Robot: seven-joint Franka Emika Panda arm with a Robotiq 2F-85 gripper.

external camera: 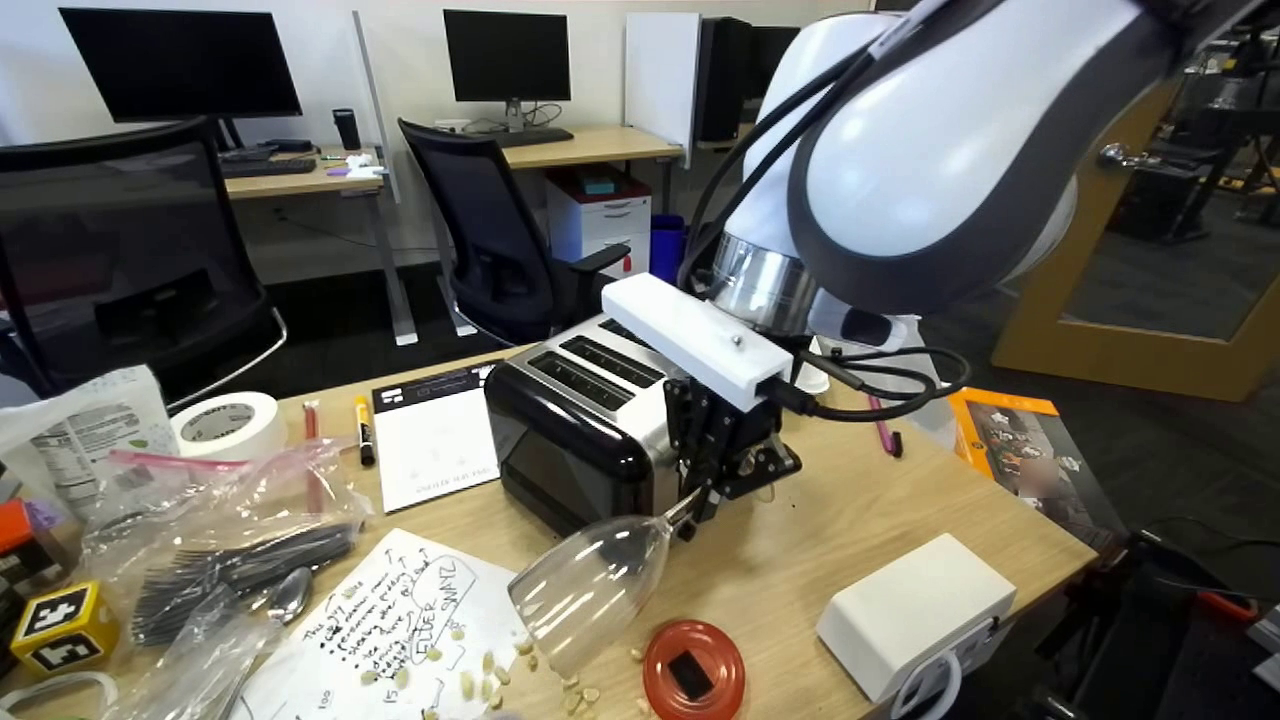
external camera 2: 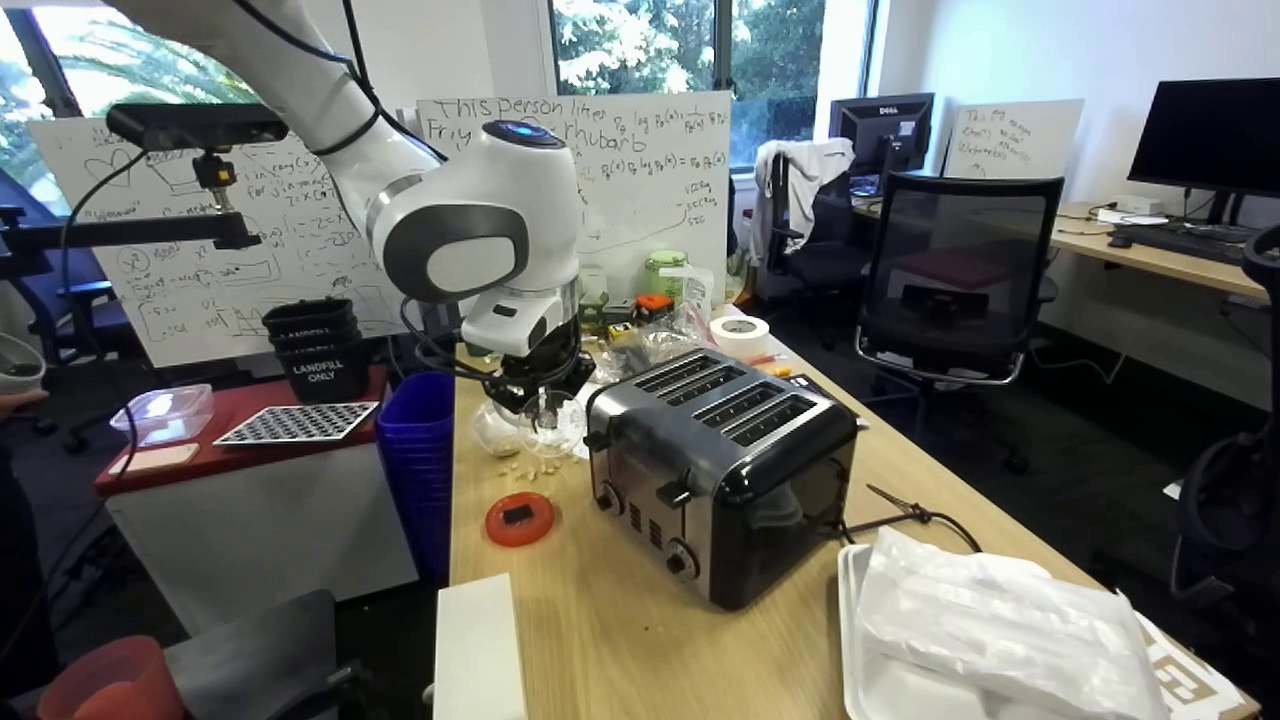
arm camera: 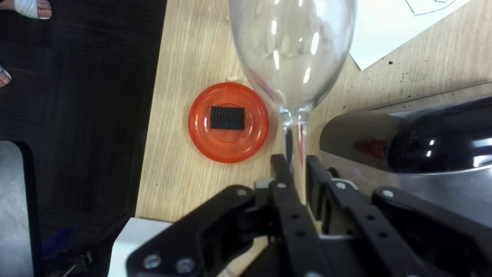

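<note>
By its stem, a clear wine glass (external camera: 596, 588) is held in my shut gripper, black fingers (arm camera: 281, 168) on either side of it. The bowl tips downward, its mouth toward the paper, and looks empty in exterior view 1. Below it, pale nuts (external camera: 486, 686) lie scattered over the table and the handwritten sheet (external camera: 396, 612). A clear bowl (external camera 2: 498, 428) shows close to the glass in exterior view 2; how many nuts it holds, I cannot tell. A red lid (external camera: 693, 670) with a black patch lies flat beside the glass.
Right beside the gripper stands a black and silver toaster (external camera: 588, 444). Near the table edge sits a white box (external camera: 918, 612). Plastic bags, black forks (external camera: 240, 576) and a tape roll (external camera: 228, 428) crowd the far left side.
</note>
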